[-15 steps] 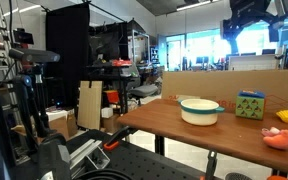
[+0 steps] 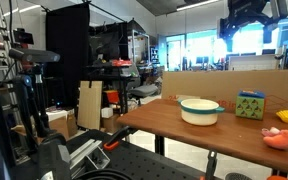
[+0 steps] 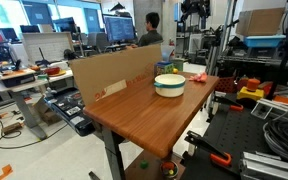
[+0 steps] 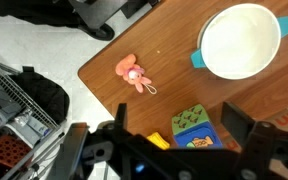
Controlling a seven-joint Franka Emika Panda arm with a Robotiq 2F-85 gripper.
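My gripper stands open above the table, with nothing between its fingers; it shows high up at the top right in exterior view 1 (image 2: 252,45). A white bowl with teal handles (image 4: 241,43) rests on the table, apparently empty. Beneath the gripper in the wrist view is a green and blue block-like box (image 4: 192,128), with a yellow item (image 4: 158,140) beside it. A pink soft toy (image 4: 133,72) with a small loop lies near the table's edge. All of these are well below the gripper and apart from it.
The wooden table (image 3: 134,115) has a wide bare stretch on the bowl's other side. A tan panel (image 3: 104,78) stands along its far edge. In exterior view 2 a person (image 3: 152,30) sits behind the panel.
The gripper has shifted slightly, high above the table. Bowl, box, yellow item and pink toy are where they were.
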